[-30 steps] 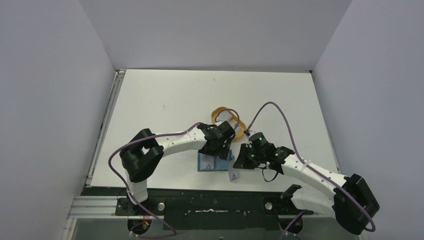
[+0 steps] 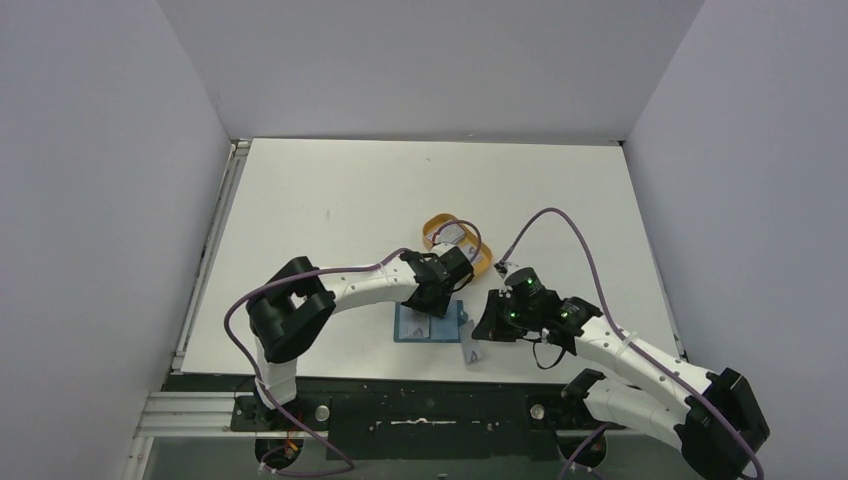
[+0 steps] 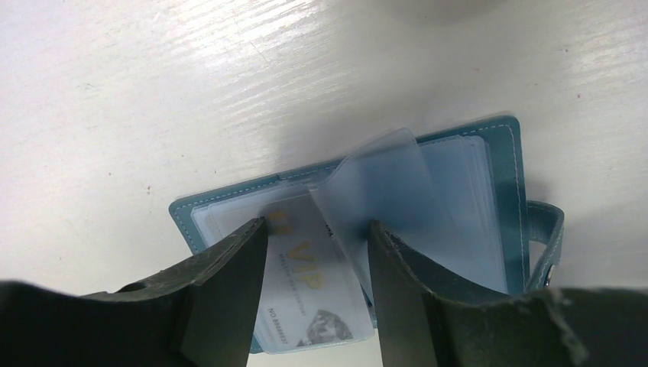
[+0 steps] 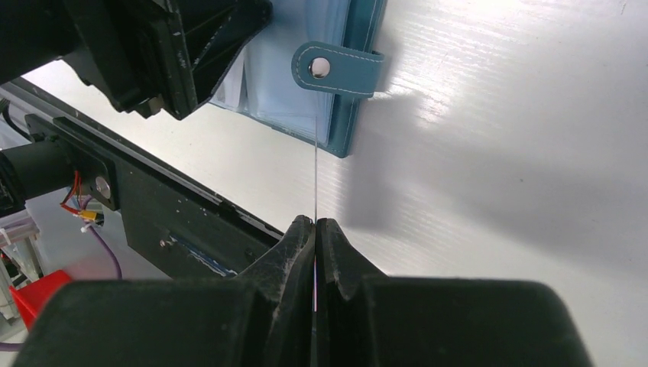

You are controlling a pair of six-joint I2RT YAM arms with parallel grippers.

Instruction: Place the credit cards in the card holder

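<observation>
The blue card holder (image 3: 513,191) lies spread out on the table, its clear sleeves facing up. A card marked VIP (image 3: 306,287) sits in its left side. One clear sleeve page (image 3: 390,172) stands partly lifted along the middle. Over the holder, my left gripper has its fingers well apart, the right finger close to that page; contact cannot be made out. My right gripper is shut on a thin credit card (image 4: 315,168), seen edge-on. From above, this card (image 2: 470,345) shows just right of the holder.
An orange tray (image 2: 484,263) with cards in it stands behind the holder. The holder's snap strap (image 4: 344,70) sticks out at its right edge. Free table lies to the left and at the back.
Over the last second my right gripper and its card moved slightly right, away from the holder. My left arm shifted a little and stays over the holder.
</observation>
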